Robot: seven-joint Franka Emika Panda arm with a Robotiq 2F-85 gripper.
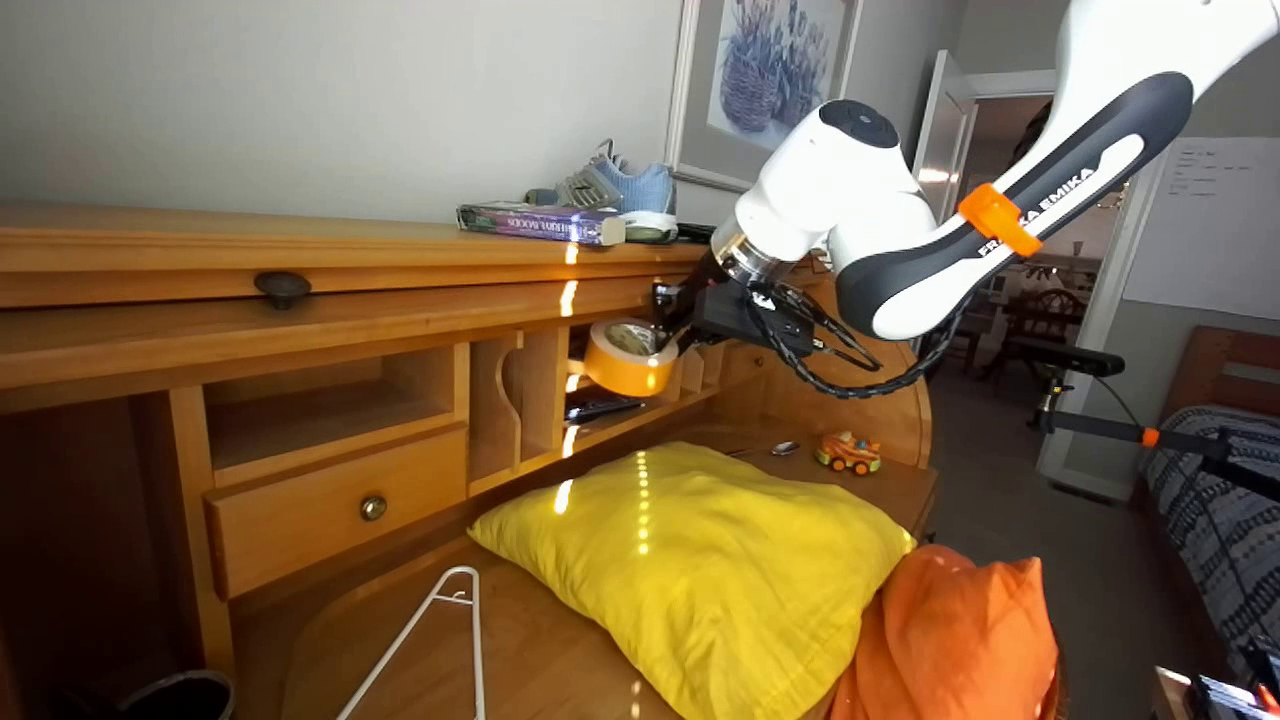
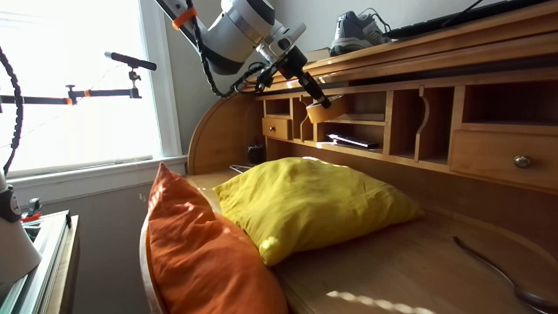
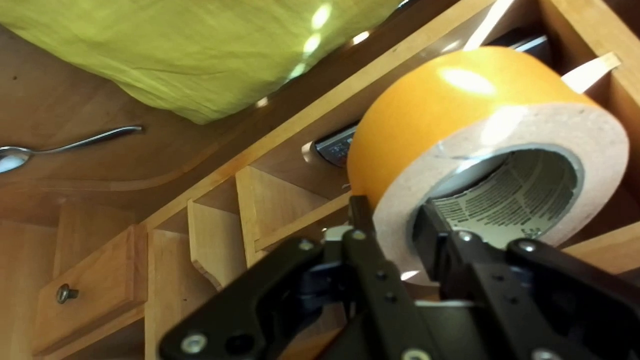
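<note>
A wide roll of orange-yellow tape (image 3: 480, 90) fills the right of the wrist view, its hollow core facing the camera. My gripper is shut on the roll's wall, one finger outside and the other inside the core. In exterior view 1 the tape roll (image 1: 632, 372) is held in front of the desk's cubbyholes, above the yellow pillow (image 1: 708, 540). From the other side, the roll (image 2: 320, 112) hangs at the gripper's tip (image 2: 325, 102), by the shelf opening. Whether it touches the shelf cannot be told.
Dark flat objects (image 2: 350, 140) lie in the cubby below the roll. An orange pillow (image 2: 204, 246) leans at the desk's front edge. A book (image 1: 540, 223) and a shoe (image 1: 618, 192) sit on the desk top. A hanger (image 1: 476, 636), toy car (image 1: 849, 452) and spoon (image 3: 78, 144) lie on the desktop.
</note>
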